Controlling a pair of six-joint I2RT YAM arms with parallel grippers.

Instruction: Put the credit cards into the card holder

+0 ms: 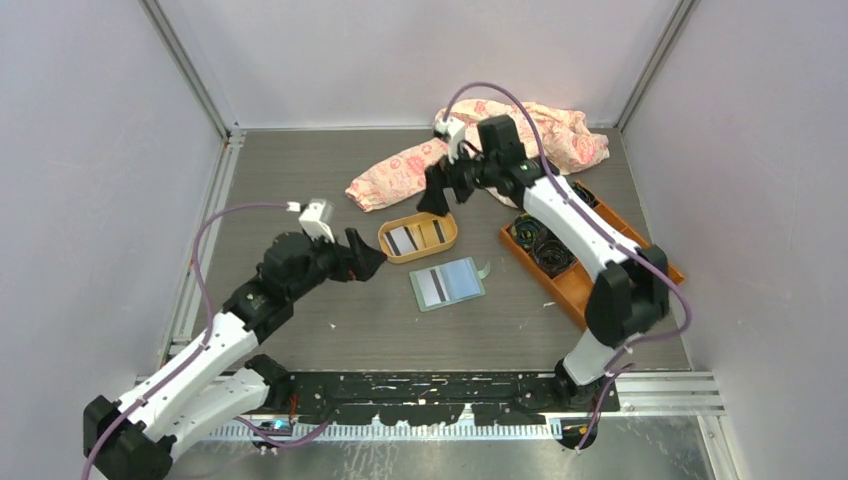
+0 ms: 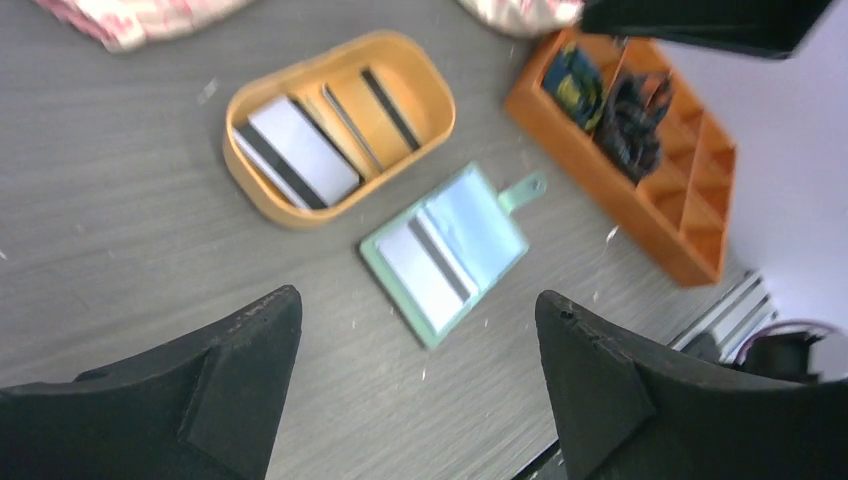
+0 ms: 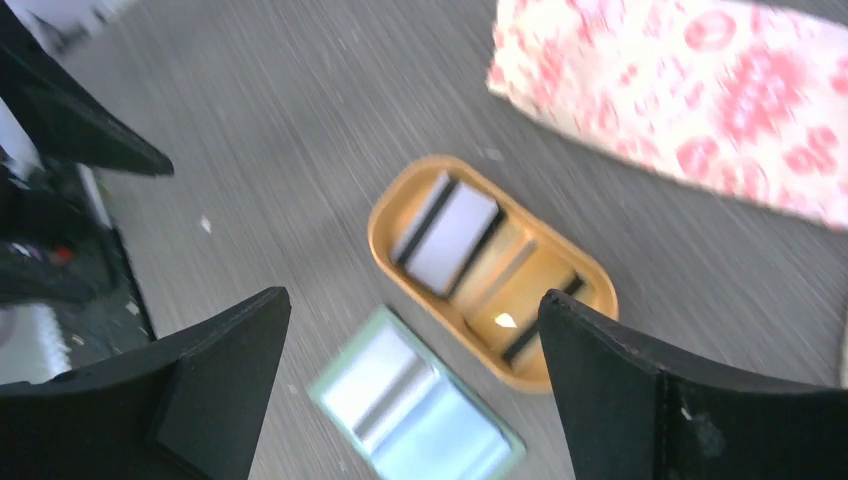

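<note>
The card holder [image 1: 447, 284], pale green-edged with clear pockets and a tab on its right, lies flat on the table. A white card with a dark stripe [image 2: 425, 270] shows in its left half; the right half looks blue. Behind it stands a shallow tan basket [image 1: 420, 257] holding a white striped card [image 2: 300, 150] and yellowish cards with dark stripes [image 2: 385, 115]. My left gripper [image 1: 369, 254] stands open left of the basket, nothing between its fingers. My right gripper [image 1: 432, 192] is open and empty above the basket's back edge.
A pink-patterned cloth [image 1: 400, 175] lies crumpled at the back. On the right is an orange divided tray [image 1: 570, 298] with dark coiled cables [image 1: 550, 254]. Bare table lies at the left and front.
</note>
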